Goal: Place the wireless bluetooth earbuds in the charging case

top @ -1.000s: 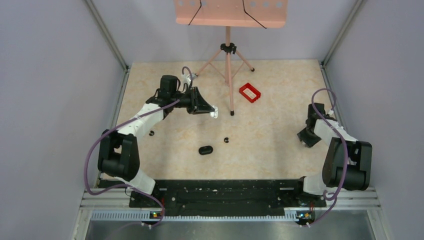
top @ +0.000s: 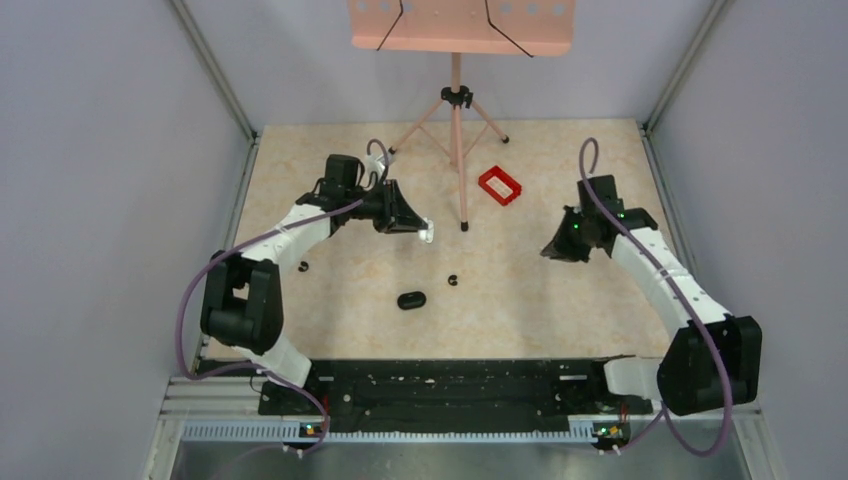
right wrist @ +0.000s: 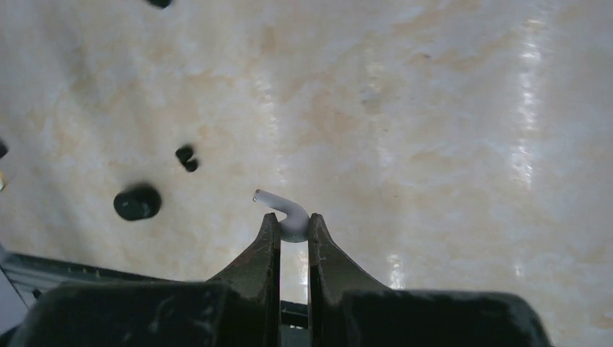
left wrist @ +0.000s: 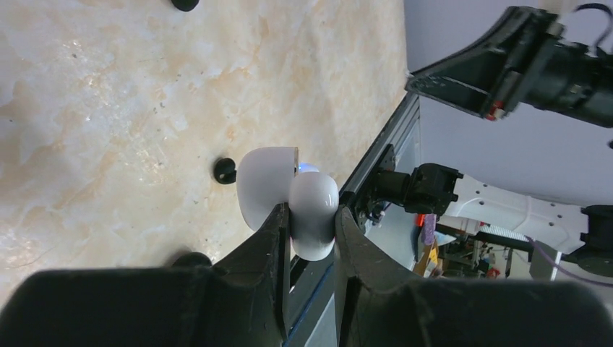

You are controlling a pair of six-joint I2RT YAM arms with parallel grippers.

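Observation:
A white charging case (left wrist: 313, 220) sits between the fingers of my left gripper, its lid (left wrist: 264, 184) open and a blue light (left wrist: 307, 167) glowing behind the body. In the top view the case (top: 427, 233) is held above the left-centre of the table. My right gripper is shut on a pale earbud (right wrist: 293, 215), whose stem points up and to the left. From above, that gripper (top: 546, 253) hangs over the right half of the table, apart from the case; the earbud is too small to make out there.
A black oval case (top: 411, 300) and a small black earbud (top: 453, 280) lie in the front middle, another black earbud (top: 303, 266) at left. Farther back stand a red tray (top: 511, 198) and a pink tripod stand (top: 462, 180). Table between the arms is mostly clear.
My right arm has swung from the right edge inward to the left and slightly back over the table. The left gripper has shifted only slightly, still with the case.

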